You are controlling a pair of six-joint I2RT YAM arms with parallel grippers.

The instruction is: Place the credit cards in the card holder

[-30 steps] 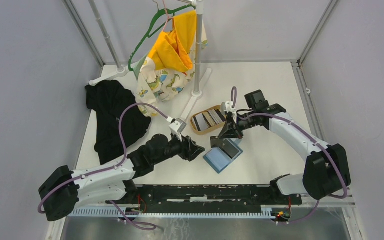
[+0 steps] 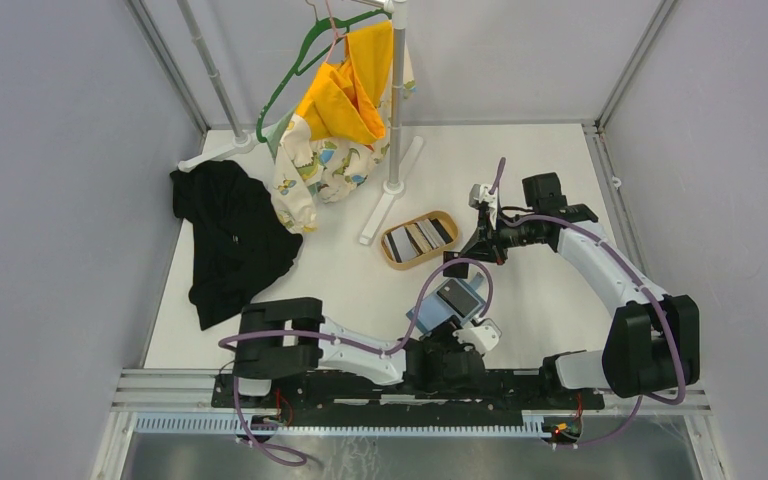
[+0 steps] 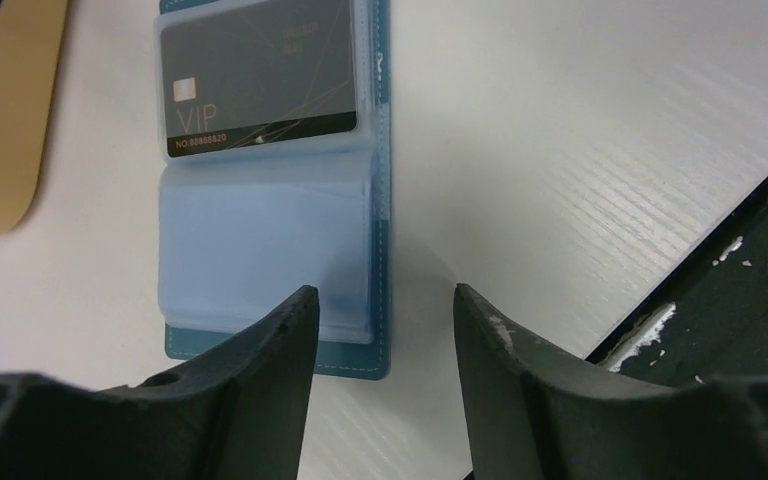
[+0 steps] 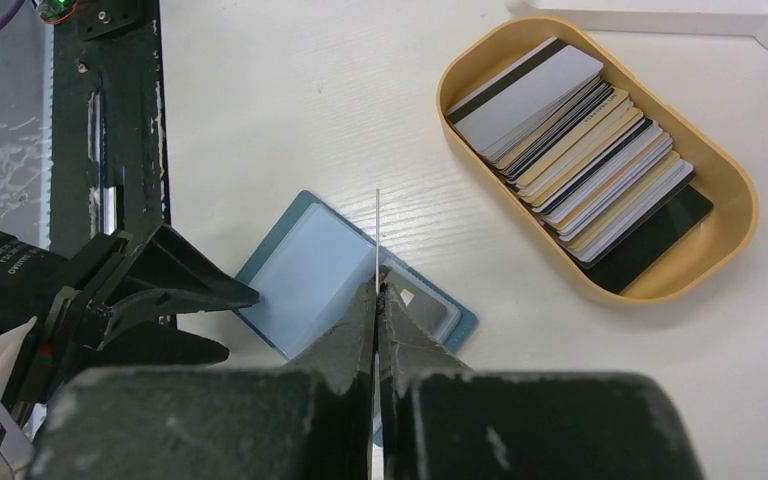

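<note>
The blue card holder lies flat on the table; one clear pocket holds a dark VIP card, while the pale flap beside it shows no card. At its near end stands my left gripper, fingers apart, with the holder's corner between and below them. A thin card, seen edge-on, is pinched in my right gripper; from above it is a dark card just beyond the holder. The right wrist view also shows the left fingers parted.
A tan oval tray with several cards stands behind the holder. Farther back are a white rack foot and hanging cloth. Black clothing covers the left side. The table between tray and clothing is clear.
My left arm has swung right and toward the near edge, reaching the holder's near end. The right gripper, keeping its card, has shifted right and slightly away from the holder.
</note>
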